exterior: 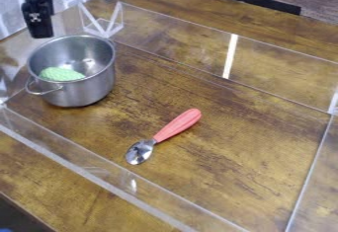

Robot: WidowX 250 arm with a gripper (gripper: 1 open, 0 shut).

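A steel pot (pixel 86 88) with side handles stands at the left of the wooden surface, a light green object (pixel 59 74) lying inside it. A spoon with a pink handle (pixel 179 124) lies right of and in front of the pot, its metal bowl pointing to the lower left. My black gripper (pixel 40 27) is at the top left edge, above and behind the pot, mostly out of frame and holding nothing that shows; it looks open.
Clear plastic walls border the wooden work area (pixel 244 137) on several sides. A clear plastic frame shape stands behind the pot. The right of the surface is free.
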